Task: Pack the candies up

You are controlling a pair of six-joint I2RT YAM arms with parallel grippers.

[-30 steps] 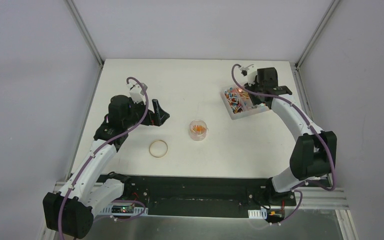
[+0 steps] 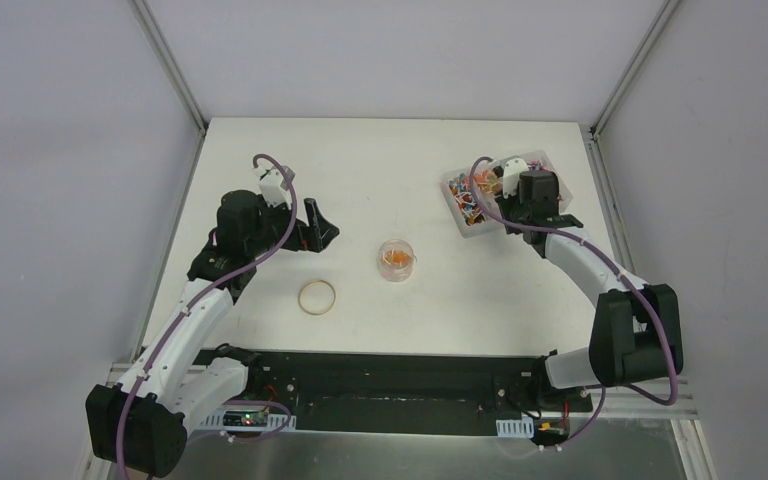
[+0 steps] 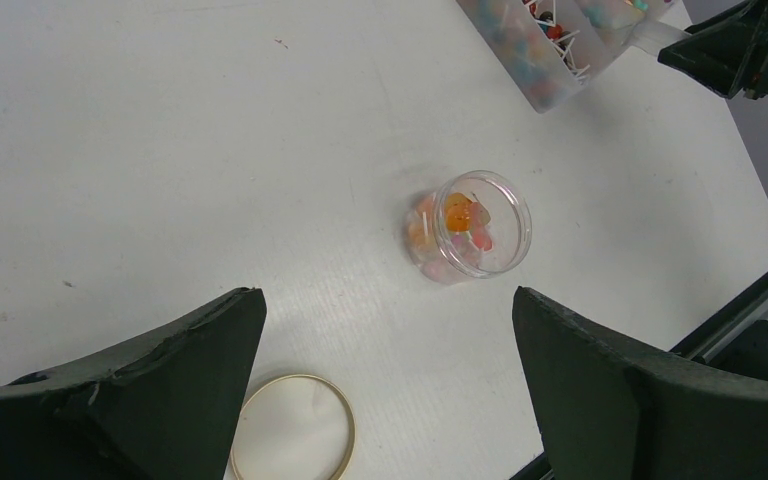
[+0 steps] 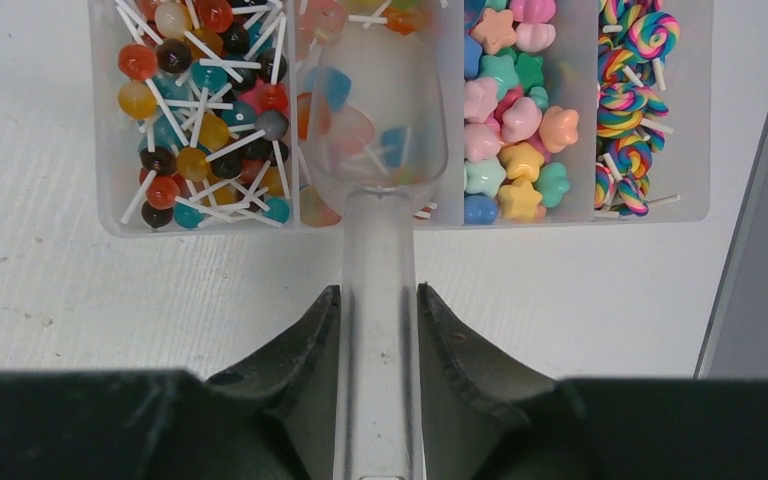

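Observation:
A clear scoop (image 4: 380, 300) is held by its handle, with my right gripper shut on it. Its bowl is over the second compartment from the left of the clear candy box (image 4: 530, 228) in the right wrist view; candies show through it, and whether any lie inside it I cannot tell. The other compartments hold ball lollipops (image 4: 205, 110), star candies (image 4: 520, 160) and swirl lollipops (image 4: 632, 110). A clear jar (image 3: 480, 270) with a few candies (image 3: 463, 215) stands mid-table. My left gripper (image 2: 322, 230) is open and empty, left of the jar.
A thin tan ring (image 2: 317, 297), perhaps a lid, lies on the table (image 2: 380, 170) left of and in front of the jar. The table is clear between the jar and the candy box. Walls rise behind and at both sides.
My right gripper has come toward the front of the table over the candy box, uncovering part of the box's far side. The left arm, jar and ring have not moved.

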